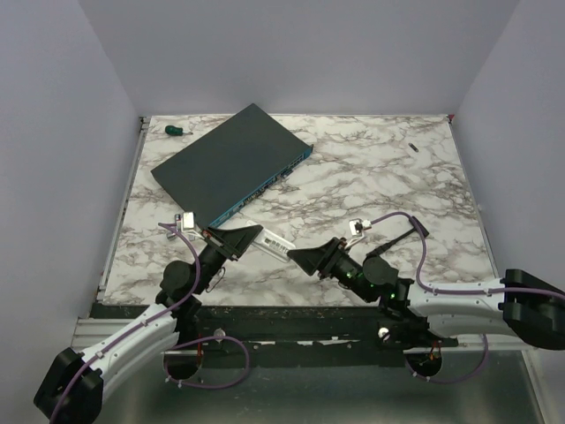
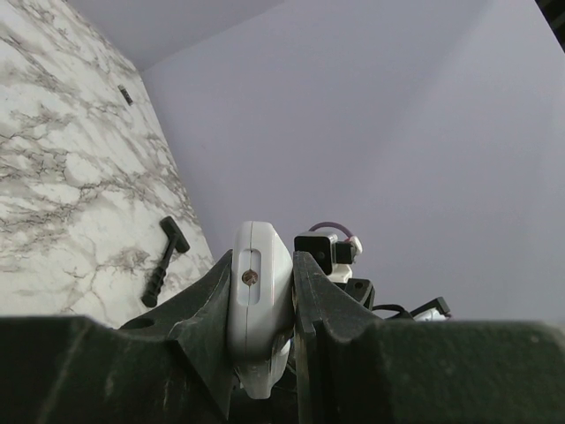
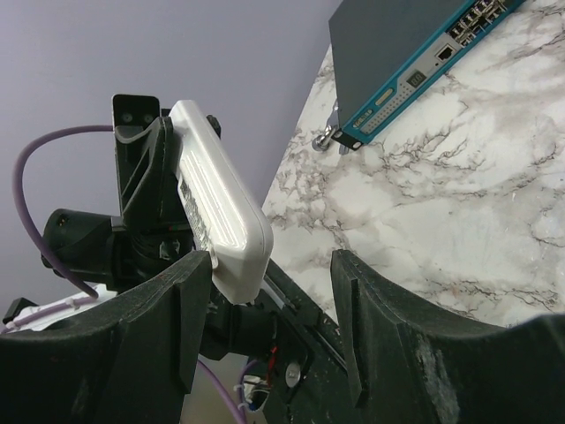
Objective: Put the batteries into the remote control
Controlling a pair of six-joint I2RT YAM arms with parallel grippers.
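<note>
A white remote control [image 1: 272, 243] is held level in the air by my left gripper [image 1: 247, 233], shut on one end of it; in the left wrist view it stands out between the fingers. In the right wrist view its free end [image 3: 237, 247] is at the left finger of my right gripper, which is part open, with a wide gap to the other finger. Whether that finger touches the remote is unclear. No batteries can be made out for certain.
A large dark network device [image 1: 229, 163] lies at the back left, a green screwdriver [image 1: 175, 131] beside it. A black hammer-like tool lies on the right. A small dark item [image 1: 413, 147] lies at the back right. The middle of the marble table is clear.
</note>
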